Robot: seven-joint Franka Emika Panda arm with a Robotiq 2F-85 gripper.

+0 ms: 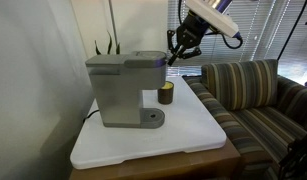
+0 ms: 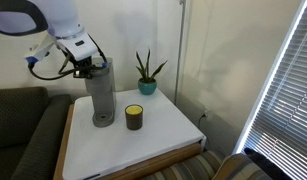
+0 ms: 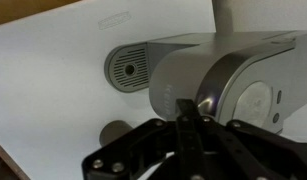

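Observation:
The grey coffee machine stands upright on a white tabletop. My gripper is at the upper front of the machine, pointing down, its fingers shut with nothing visible between them. From the wrist view, the fingertips overlap the edge of the machine's rounded head; whether they touch it I cannot tell. A dark mug, yellowish inside, stands beside the machine. The round drip tray at the machine's base is empty.
A potted plant stands on the table's far side, by the wall. Striped seating borders the table. White tabletop lies clear in front of the machine and mug.

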